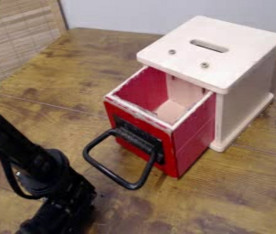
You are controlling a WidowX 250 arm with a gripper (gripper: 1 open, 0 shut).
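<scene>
A pale wooden box [244,91] with a slotted top stands at the right of the camera view. Its red drawer [192,142] is pulled out toward the front left, showing a light interior, and carries a large black handle [133,181]. The black arm and gripper [61,206] are at the lower left edge, left of and apart from the handle; the fingers are too dark and cut off to tell their state.
The wooden table [55,78] is clear around the box. A woven mat or panel [13,37] lies at the upper left, and a pale wall runs along the back.
</scene>
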